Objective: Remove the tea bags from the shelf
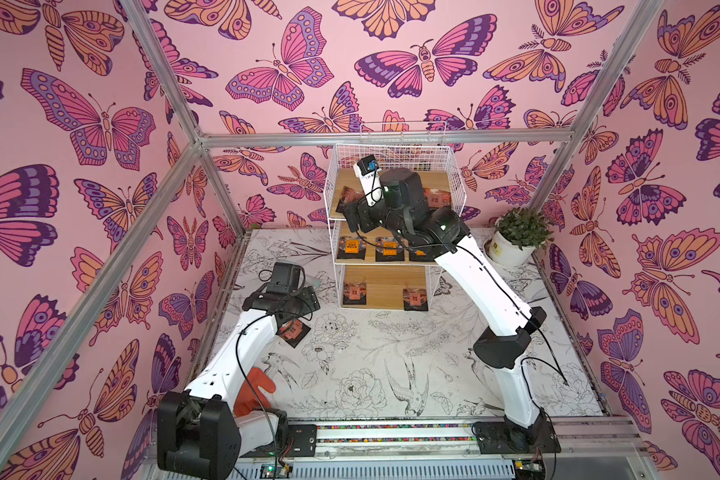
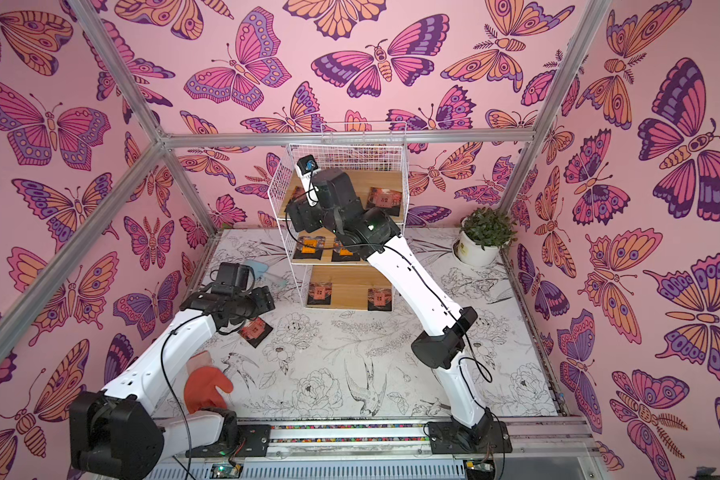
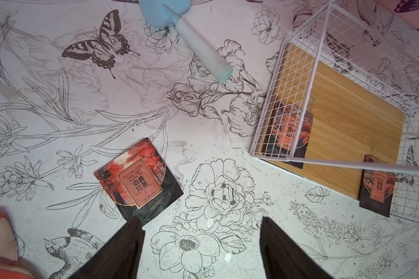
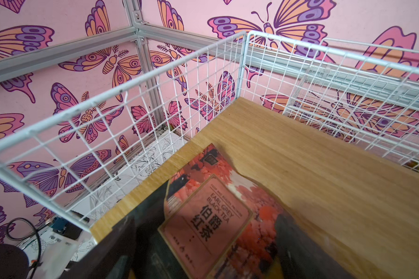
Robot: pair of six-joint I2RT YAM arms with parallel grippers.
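Observation:
Earl Grey tea bags, dark packets with red pictures, lie on a three-tier wire shelf (image 1: 337, 284). On the top tier's left corner, my right gripper stands open, its fingers to either side of a tea bag (image 4: 218, 211). Another top-tier bag (image 2: 384, 200) rests at the right. The middle tier bears bags (image 1: 389, 248) with orange labels, partly behind the right arm. Two more, one left (image 3: 288, 130) and one right (image 3: 378, 186), occupy the bottom tier. One bag (image 3: 139, 181) is flat on the table. Above the table, my left gripper is open and empty.
White wire sides (image 4: 125, 88) fence the top tier. A blue-headed tool (image 3: 200, 46) lies left of the shelf, an orange glove (image 2: 208, 388) near the left arm's base. A potted plant (image 1: 520, 232) stands right. The table's middle front is clear.

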